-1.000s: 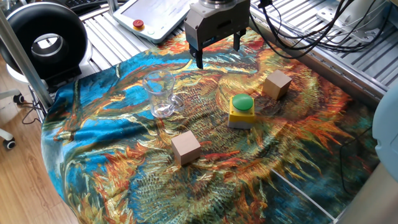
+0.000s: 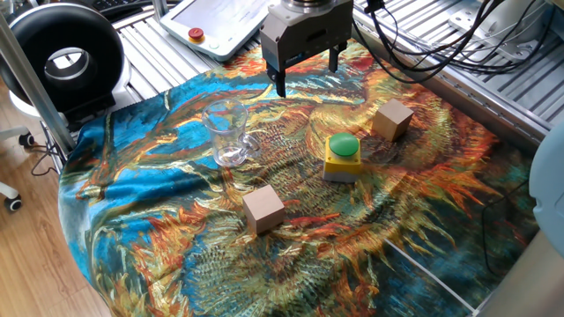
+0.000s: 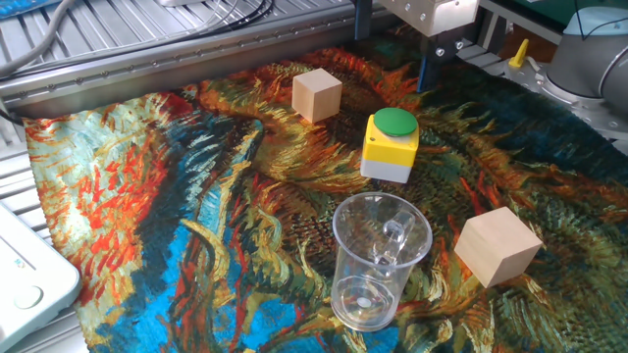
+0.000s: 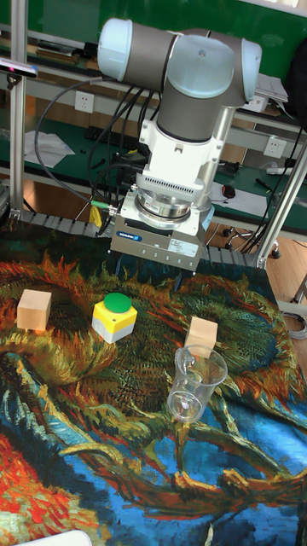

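Observation:
My gripper [image 2: 307, 77] hangs over the far part of the cloth with its two fingers wide apart and nothing between them. Below and nearer the camera in exterior view 1, a yellow and grey box with a green button [image 2: 342, 158] stands upright. A clear plastic mug [image 2: 226, 134] is upright to its left, its handle towards the box. One wooden cube [image 2: 392, 120] lies right of the button box; another wooden cube [image 2: 263, 210] lies nearer the camera. In exterior view 2 the mug [image 3: 367, 265] looks empty, and the cubes are apart from it.
A patterned, slightly wrinkled cloth [image 2: 167, 220] covers the table. At the back lies a tablet-like panel with a red button [image 2: 196, 35]. Black cables [image 2: 441, 53] loop over the metal rails at the back right. Bare cloth surrounds the objects.
My gripper has shifted very slightly left in exterior view 1, its fingers still apart. The mug, cubes and button box have not moved.

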